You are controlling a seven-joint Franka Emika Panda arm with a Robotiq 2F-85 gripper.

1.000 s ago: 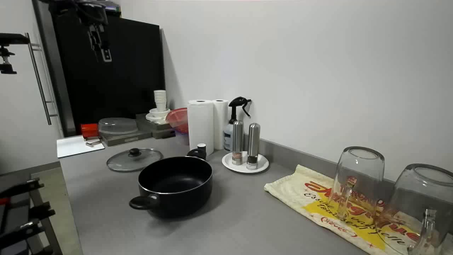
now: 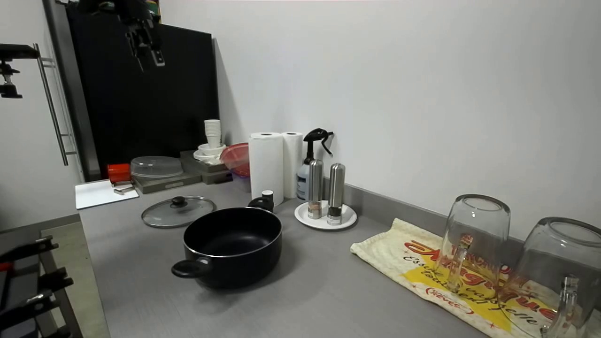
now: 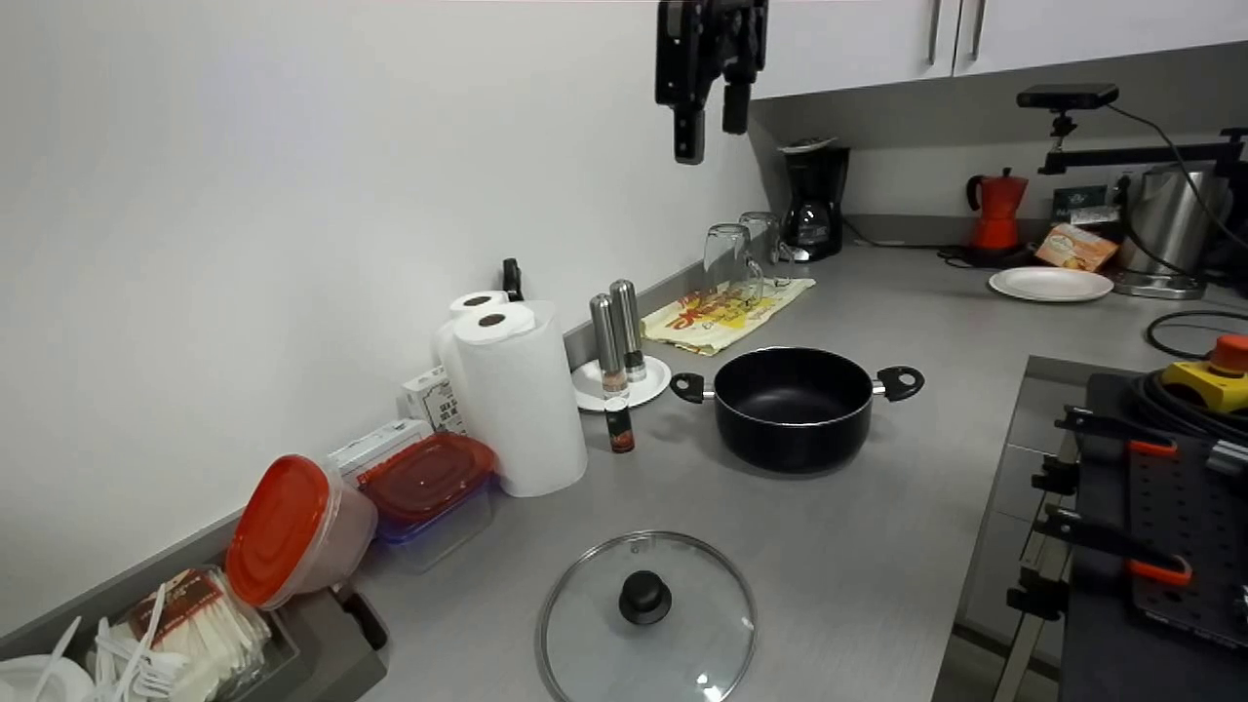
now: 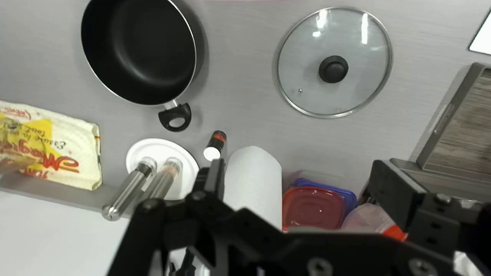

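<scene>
High above the counter hangs my gripper (image 3: pixel 711 135), open and with nothing between its fingers. In the wrist view its two fingers stand wide apart at the bottom, with counter things far below them. A black two-handled pot (image 2: pixel 234 248) sits uncovered and empty on the counter. Its glass lid (image 4: pixel 335 62), with a black knob (image 4: pixel 333 69), lies flat on the counter a little way from the pot. Beside the pot handle stands a small dark spice jar (image 3: pixel 619 423) with a white cap. Two pepper mills (image 2: pixel 325 194) stand on a white plate (image 2: pixel 325 226) near the wall.
Paper towel rolls (image 3: pixel 518 398) stand tall by the wall, close to red-lidded containers (image 3: pixel 427 474). Two upturned glass mugs (image 2: pixel 476 242) rest on a yellow-and-white cloth (image 2: pixel 417 262). Counter space in front of the pot is clear.
In exterior view 1 my gripper has moved up and to the right. The pot, lid and other counter things have not moved.
</scene>
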